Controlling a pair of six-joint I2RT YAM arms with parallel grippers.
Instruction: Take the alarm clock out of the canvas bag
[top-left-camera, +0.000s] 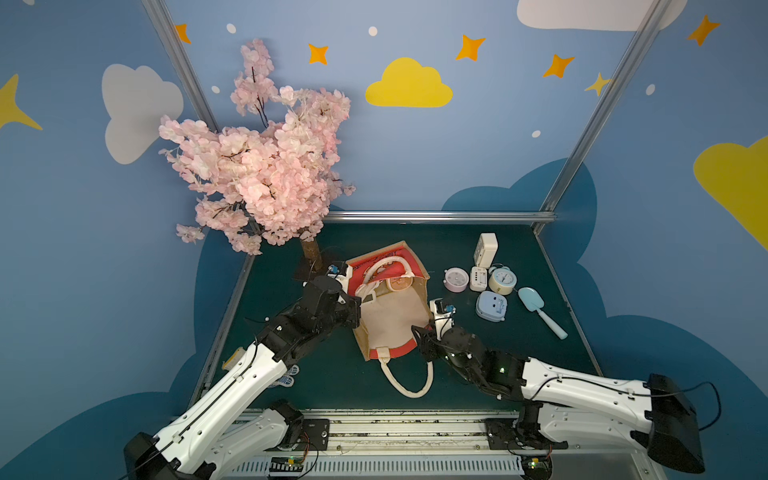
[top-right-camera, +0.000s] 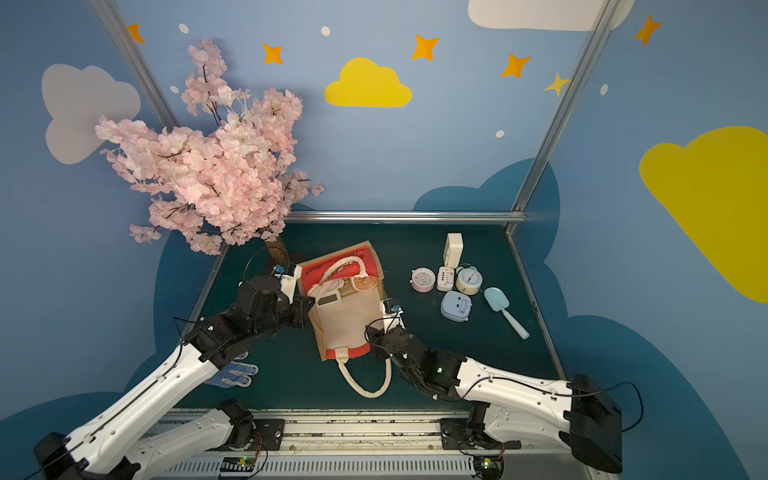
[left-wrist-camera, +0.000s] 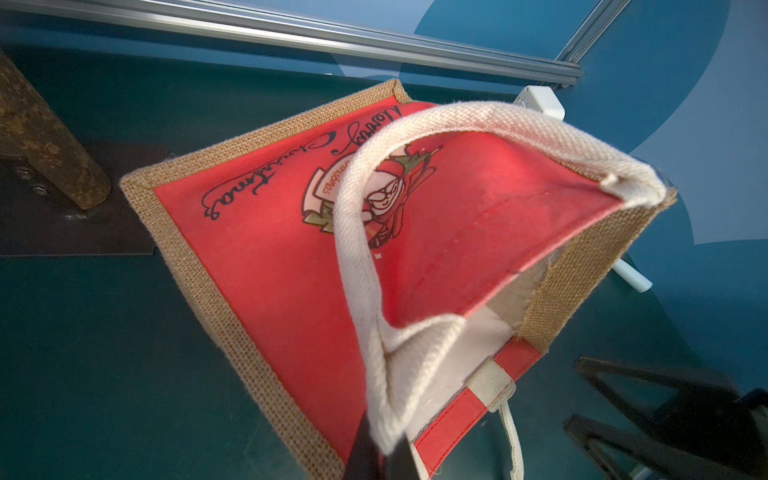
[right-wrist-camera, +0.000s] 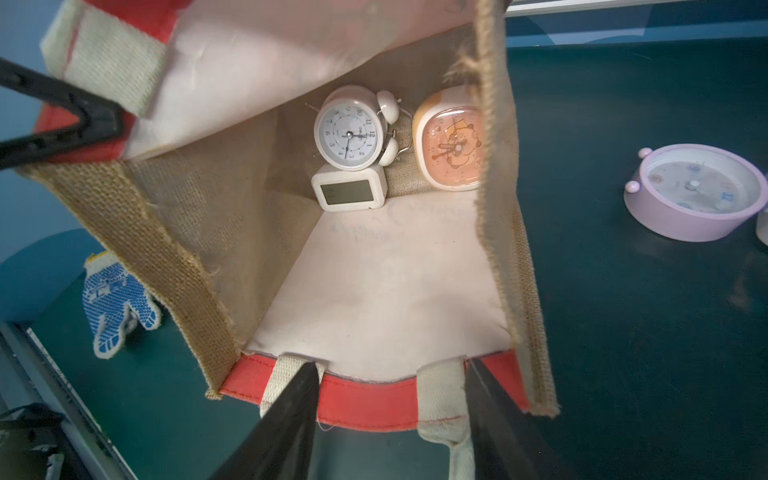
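The canvas bag (top-left-camera: 396, 320) lies open toward me. In the right wrist view its interior holds a white twin-bell alarm clock (right-wrist-camera: 348, 136), a small white digital clock (right-wrist-camera: 348, 192) and an orange-faced clock (right-wrist-camera: 448, 144). My left gripper is shut at the bag's raised upper rim, where the white handle (left-wrist-camera: 352, 224) rises; it appears to pinch the rim or handle. My right gripper faces the bag's mouth, fingers apart, with nothing held between them.
Several clocks stand right of the bag, including a pink one (right-wrist-camera: 692, 204), beside a blue scoop (top-right-camera: 496, 299). A flowering tree (top-left-camera: 256, 176) stands back left; a glove (right-wrist-camera: 116, 304) lies left.
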